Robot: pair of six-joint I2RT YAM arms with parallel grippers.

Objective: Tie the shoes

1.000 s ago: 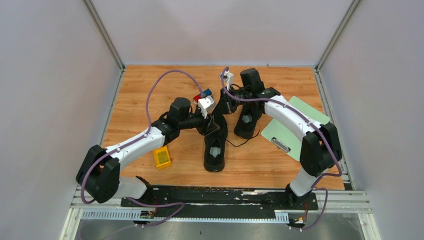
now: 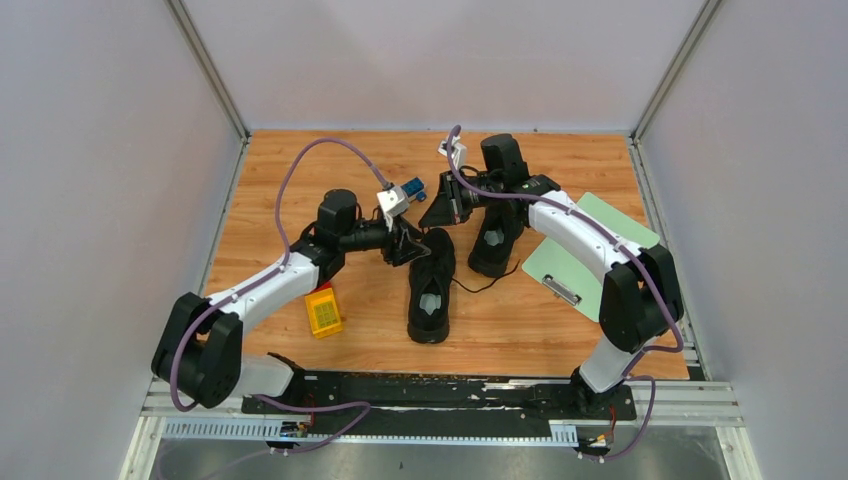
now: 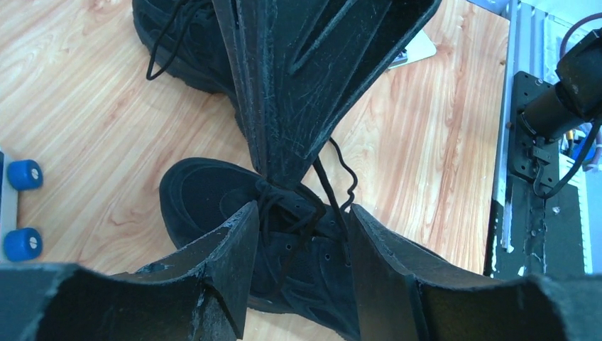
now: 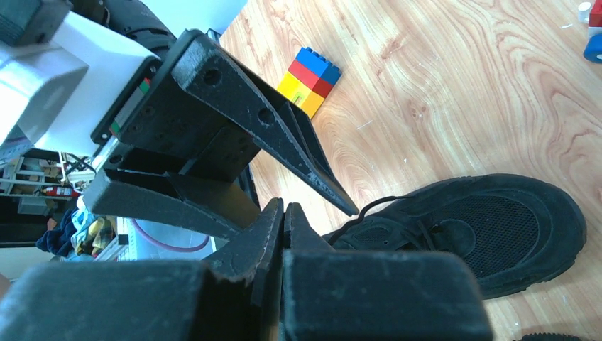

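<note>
Two black shoes lie on the wooden table: the middle one [image 2: 430, 300] and another [image 2: 488, 255] to its right. My right gripper [image 2: 428, 222] is shut above the middle shoe's toe end; in the left wrist view a dark lace [image 3: 323, 181] runs down from its tip to the shoe. My left gripper stands open just beside it, over the laces and below the right gripper's tip. The lace is pinched in the right gripper's tip.
A blue toy [image 2: 413, 190] lies behind the grippers, a yellow brick piece [image 2: 325, 315] at left, and a green clipboard [image 2: 590, 270] at right. The front middle-right of the table is clear.
My left gripper has drawn back leftward since a second ago. The right gripper is nearly still, slightly higher in the top view.
</note>
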